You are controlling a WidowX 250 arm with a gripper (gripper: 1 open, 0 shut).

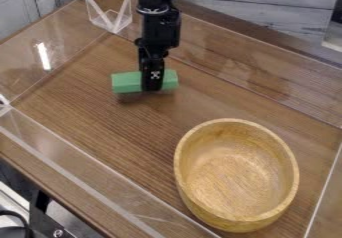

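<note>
My black gripper (150,76) reaches down from the top of the camera view and is shut on a green block (127,82), which lies low on the wooden table left of centre. The fingers cover part of the block's right portion. A pale yellow round bowl (235,178) stands at the lower right, apart from the block.
The wooden table (94,142) is mostly clear around the block and bowl. A white marbled wall (281,12) runs along the back right. Clear plastic pieces sit at the upper left and left edge, and a dark cable lies at the bottom left.
</note>
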